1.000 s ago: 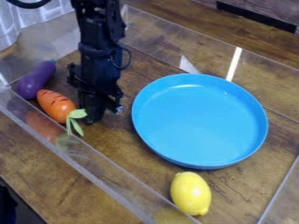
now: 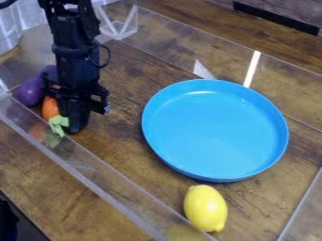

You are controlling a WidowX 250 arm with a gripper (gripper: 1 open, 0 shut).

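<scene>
My black gripper [image 2: 73, 113] is low at the left, over an orange carrot [image 2: 51, 108] with pale green leaves [image 2: 56, 128], which it partly hides. The gripper looks shut; whether anything is between its fingertips is too dark to tell. A purple eggplant [image 2: 32, 89] lies just behind the carrot, partly hidden by the arm.
A blue plate [image 2: 214, 129] takes up the middle right. A yellow lemon [image 2: 205, 207] lies at the front right. Clear low walls [image 2: 113, 193] edge the wooden table; the back middle is free.
The gripper has moved left over the carrot, whose leaves now sit further left and which is more hidden.
</scene>
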